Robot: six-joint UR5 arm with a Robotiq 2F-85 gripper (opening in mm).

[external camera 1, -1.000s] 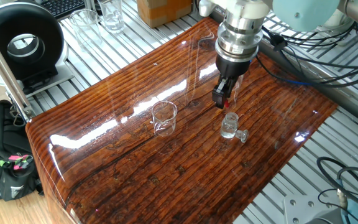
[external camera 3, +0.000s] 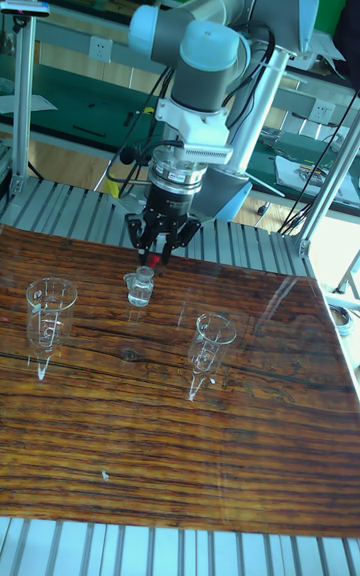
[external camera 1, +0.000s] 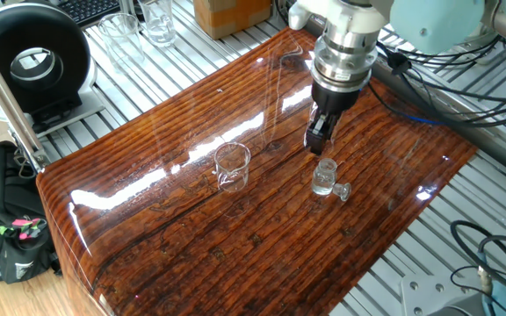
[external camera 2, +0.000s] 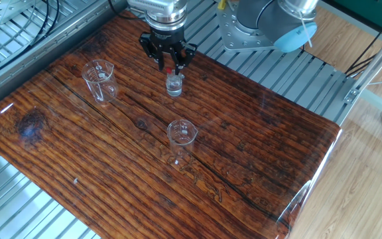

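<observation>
A small clear glass bottle (external camera 1: 323,178) with liquid in it stands upright on the glossy wooden table (external camera 2: 257,146). Against or close to its side is a little clear glass piece (external camera 1: 343,190). My black gripper (external camera 2: 170,68) points down just above the bottle, its fingers spread apart in exterior views 2 and 3. A small red spot (external camera 3: 153,260) shows between the fingers; what it belongs to is unclear. Nothing else is visible in the fingers. Two empty glass beakers stand upright: one beaker (external camera 2: 100,81) left of the bottle, another beaker (external camera 2: 182,136) in front and to the right.
Bare wood covers most of the tabletop, notably its near part in exterior view 3. Beyond the table in exterior view 1 are more glassware (external camera 1: 121,42), a cardboard box (external camera 1: 233,16) and a black reel (external camera 1: 35,60). Cables (external camera 1: 464,96) run along the arm's side.
In exterior view 1 my gripper has shifted slightly right and turned a little, its tips staying just above the bottle. The bottle and visible beaker have not moved.
</observation>
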